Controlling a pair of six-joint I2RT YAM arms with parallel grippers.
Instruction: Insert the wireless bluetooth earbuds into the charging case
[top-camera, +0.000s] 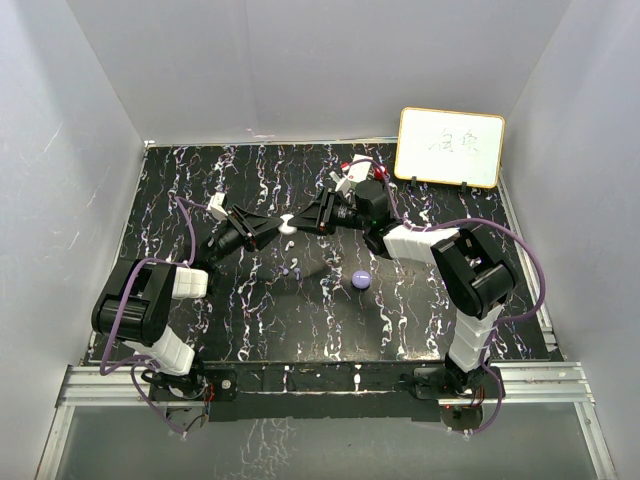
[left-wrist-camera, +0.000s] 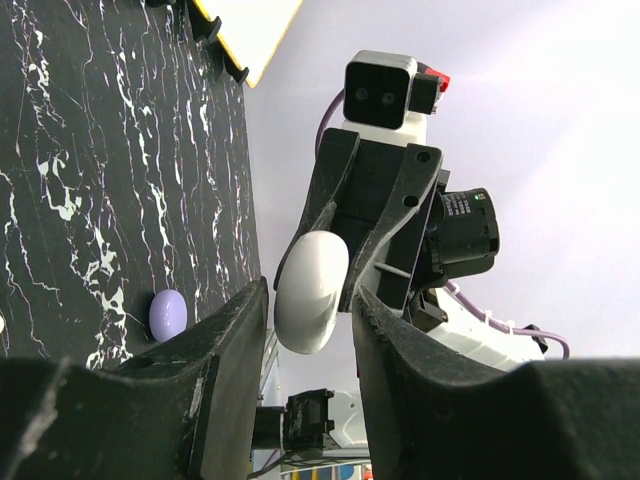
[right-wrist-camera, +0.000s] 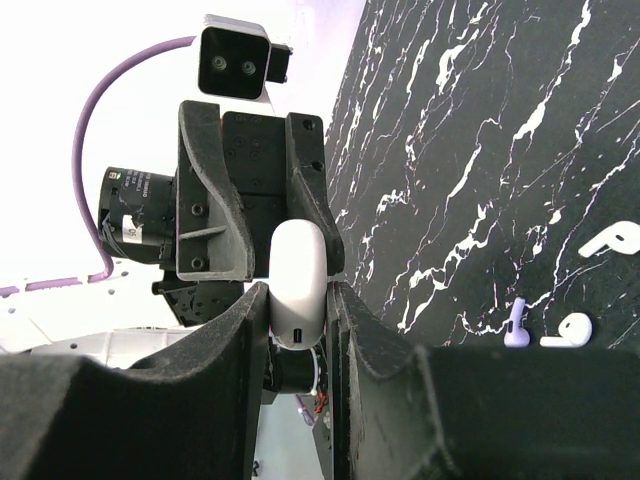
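Observation:
A white charging case (top-camera: 288, 225) hangs above the table between my two grippers, near the middle of the top view. Its lid looks closed. In the left wrist view the rounded case (left-wrist-camera: 312, 285) lies between the fingertips of my left gripper, which is shut on it. From the other side my right gripper is shut on the same case (right-wrist-camera: 298, 265); a small dark slot shows on its end. Below on the table lie two white earbuds (right-wrist-camera: 610, 238).
A purple case (top-camera: 361, 280) stands on the table right of centre. Two small purple earbuds (top-camera: 290, 271) lie near the white ones. A yellow-framed whiteboard (top-camera: 449, 147) stands at the back right, with red and white things (top-camera: 362, 168) behind the right arm. The front of the table is clear.

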